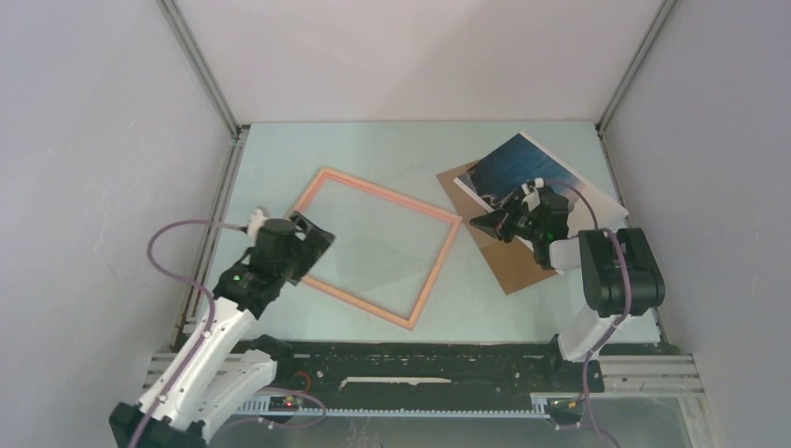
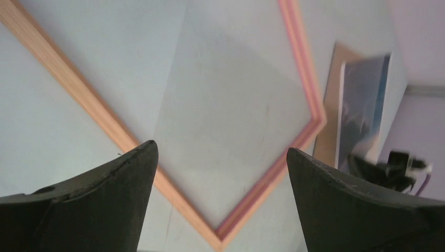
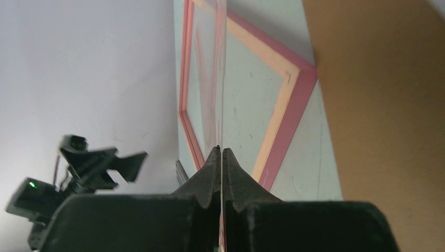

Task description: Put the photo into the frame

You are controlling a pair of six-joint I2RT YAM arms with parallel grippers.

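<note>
The pinkish wooden frame lies empty and tilted at the middle-left of the table. Over its left side hovers my left gripper, fingers wide apart; in the left wrist view nothing lies between its fingers. On the right is the blue photo with a white border, partly on the brown board and partly covered by my right arm. My right gripper is shut above them; a thin, glossy clear sheet shows edge-on between its fingertips. The sheet's outline cannot be made out from the top.
Walls stand close on both sides. Open tabletop lies behind the frame, whose right corner touches the board's edge. A slotted rail runs along the front.
</note>
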